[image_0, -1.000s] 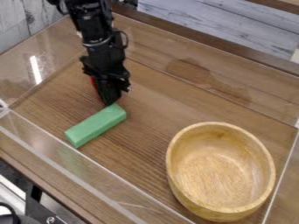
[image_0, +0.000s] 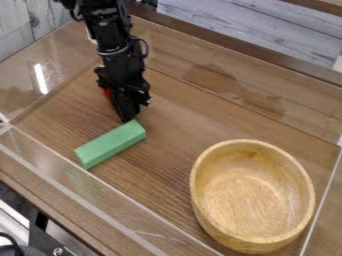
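My black gripper (image_0: 124, 105) reaches down from the upper left to the wooden table, low over a small red object (image_0: 107, 93) that is mostly hidden behind it. The gripper looks shut; whether anything is between its fingers cannot be seen. A green rectangular block (image_0: 110, 142) lies on the table just below the gripper, toward the front left.
A large pale yellow bowl (image_0: 251, 190) takes up the front right of the table (image_0: 227, 80). The middle and back right of the tabletop are clear. The table's raised edge runs along the left and front left.
The arm has shifted very slightly to the right. The green block and the bowl have stayed where they were.
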